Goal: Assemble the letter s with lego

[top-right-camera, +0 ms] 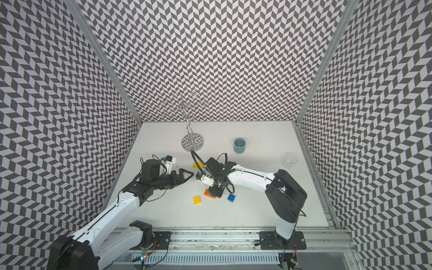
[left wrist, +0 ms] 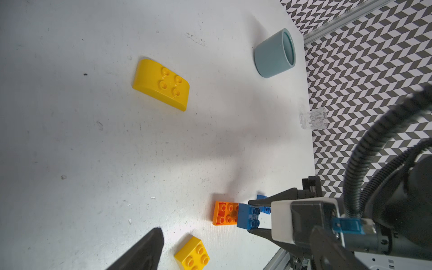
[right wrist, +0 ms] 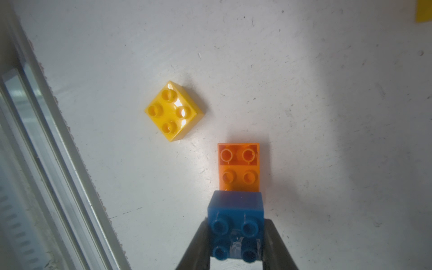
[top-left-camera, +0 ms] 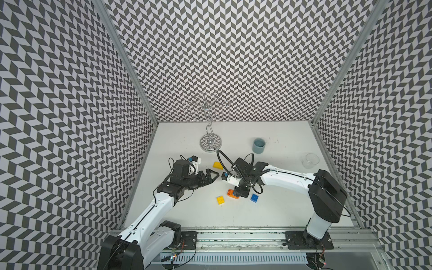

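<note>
My right gripper is shut on a small blue brick (right wrist: 235, 201), studs showing. The held brick overlaps one end of an orange brick (right wrist: 239, 177) on the table; whether they are joined cannot be told. A square yellow brick (right wrist: 173, 111) lies apart from the orange one. Beyond them, a longer yellow brick with a curved end (left wrist: 162, 85) rests in the left wrist view. A second blue brick (top-left-camera: 254, 198) lies to the right of the right gripper, partly hidden in the left wrist view. My left gripper (top-left-camera: 212, 175) stands open and empty above the table.
A blue-grey cup (top-left-camera: 258, 145) stands at the back, with a clear glass (top-left-camera: 311, 160) farther right. A metal stand (top-left-camera: 210, 142) is at the back left. The two grippers are close together over mid-table; the front table strip is free.
</note>
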